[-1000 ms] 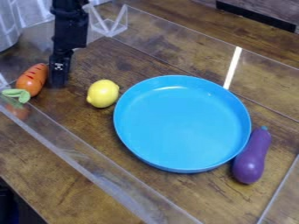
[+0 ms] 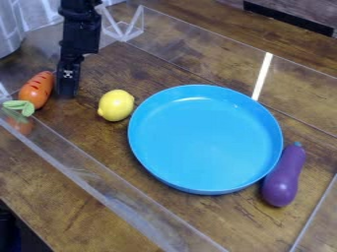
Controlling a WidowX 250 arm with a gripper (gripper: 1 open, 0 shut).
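Observation:
My black gripper (image 2: 69,81) reaches down from the top left, its fingertips low at the table just right of an orange toy carrot (image 2: 37,89) with green top. Its fingers look apart, with nothing clearly between them. A yellow lemon (image 2: 116,104) lies to the right, beside a large blue plate (image 2: 204,138). A purple eggplant (image 2: 285,175) lies at the right of the plate.
A grey and white cloth (image 2: 10,28) is cut off at the top left corner. Clear panels border the wooden table (image 2: 171,49); free wood shows behind the plate.

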